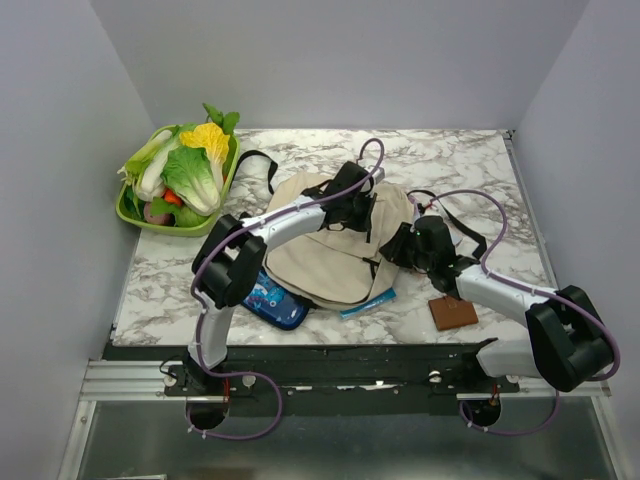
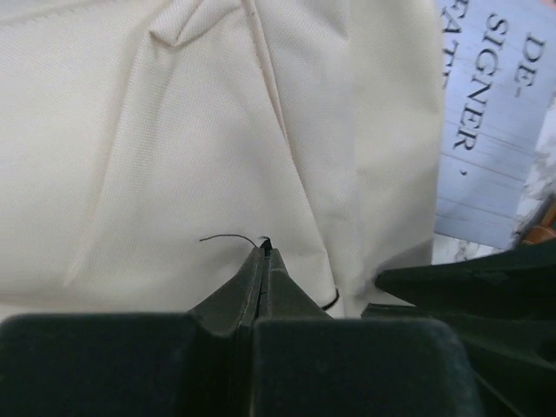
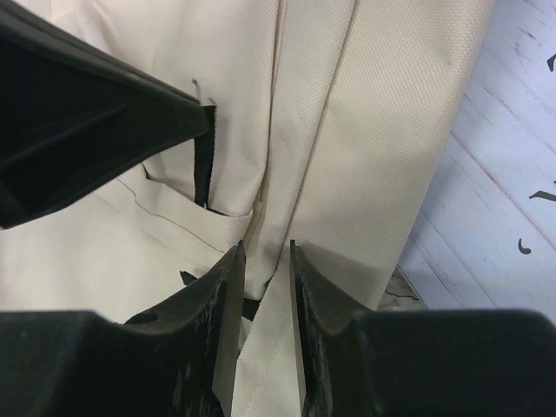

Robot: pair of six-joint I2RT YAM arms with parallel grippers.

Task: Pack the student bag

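Observation:
A cream canvas bag (image 1: 310, 270) with black straps lies mid-table. My left gripper (image 1: 365, 215) is over its upper right part, shut, with a thin black strap pinched in the tips (image 2: 265, 252). My right gripper (image 1: 395, 250) is at the bag's right side, its fingertips (image 3: 295, 256) slightly apart over the folded edge; whether fabric is between them is unclear. A paper with printed letters (image 2: 491, 113) lies beside the bag. A blue pencil case (image 1: 275, 300) and a light blue strip (image 1: 365, 305) lie partly by the bag's lower edge.
A green basket of vegetables (image 1: 130, 200) stands at back left. A brown flat item (image 1: 453, 312) lies at front right. Bare marble shows at the back and right; grey walls bound the table.

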